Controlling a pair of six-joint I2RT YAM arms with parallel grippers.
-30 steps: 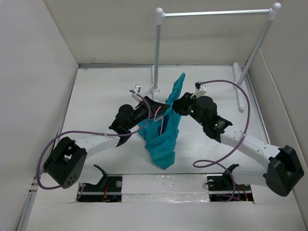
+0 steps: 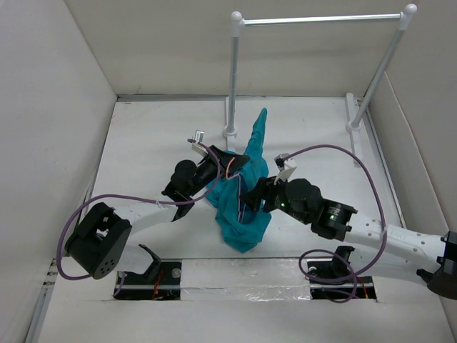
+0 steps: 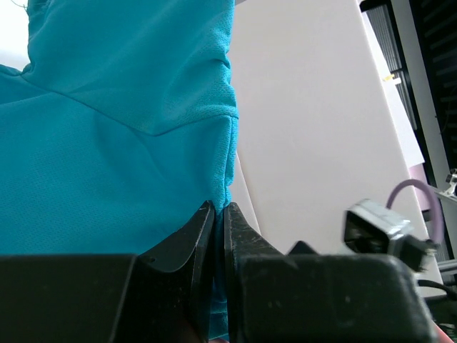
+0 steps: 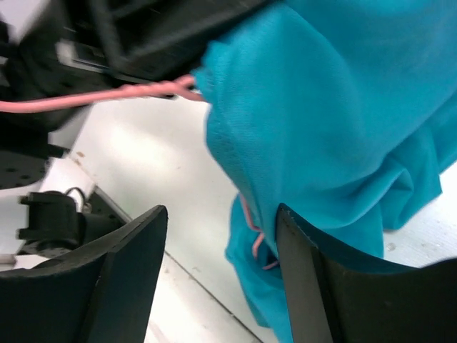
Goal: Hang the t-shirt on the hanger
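The teal t shirt (image 2: 239, 221) is bunched in the middle of the work area, its top raised in a point. My left gripper is shut on a fold of the shirt, which fills much of the left wrist view. A pink hanger (image 4: 253, 239) shows partly inside and beside the cloth. My right gripper is open at the shirt's lower right side, with cloth and hanger between or just beyond its fingers; in the top view (image 2: 255, 193) it touches or nearly touches the shirt.
A white rail rack (image 2: 321, 19) stands at the back, its feet on the floor either side. Walls enclose the left, back and right. The floor left of the shirt and beneath the rail is mostly clear.
My right gripper has moved down and toward the front along the shirt's right side, from its upper part to its middle. My left arm has shifted slightly left; the shirt's raised point leans less.
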